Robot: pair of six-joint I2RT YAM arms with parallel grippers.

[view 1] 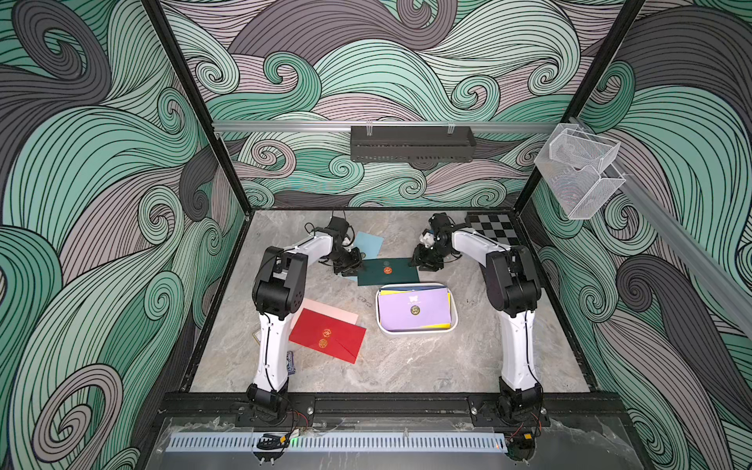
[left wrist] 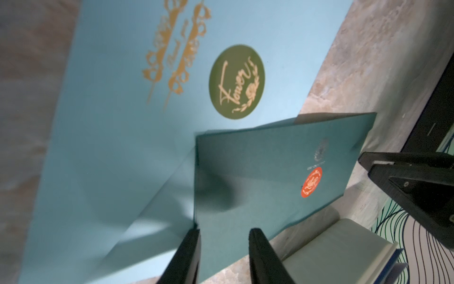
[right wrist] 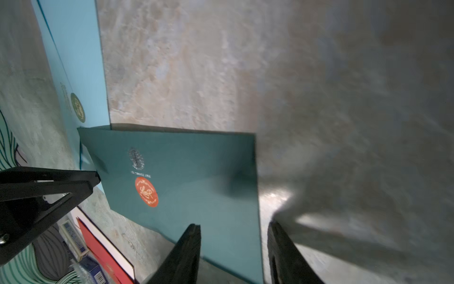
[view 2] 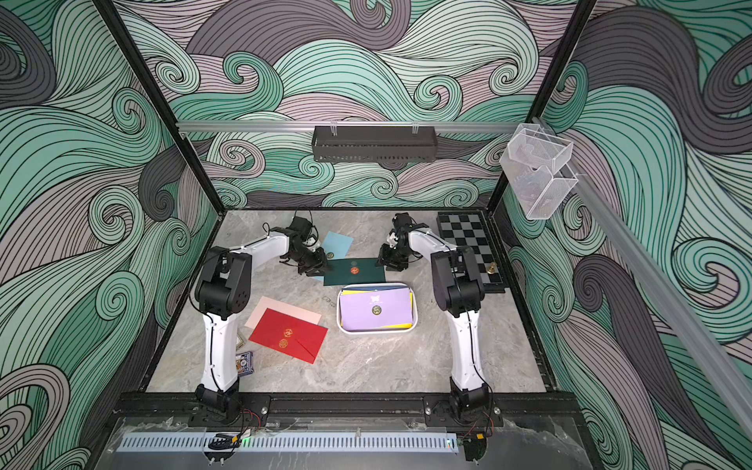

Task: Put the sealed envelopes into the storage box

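A dark green envelope point(view 1: 387, 271) with an orange seal lies on the table behind the white storage box point(view 1: 378, 317). My left gripper is at its left end, part open, its fingertips above and around that edge area. At the other end hovers my right gripper, open, the envelope's right edge showing between its fingers. Contact cannot be told. Partly under the green one is a light blue envelope point(left wrist: 118, 142) with a green seal. In the box rests a purple envelope point(view 1: 415, 307) over yellow and dark ones.
At the front left, a red envelope point(view 2: 288, 335) overlaps a pink one point(view 2: 270, 307), near a small card box point(view 2: 245, 362). A chessboard point(view 2: 468, 239) occupies the far right. In front of the storage box the table is clear.
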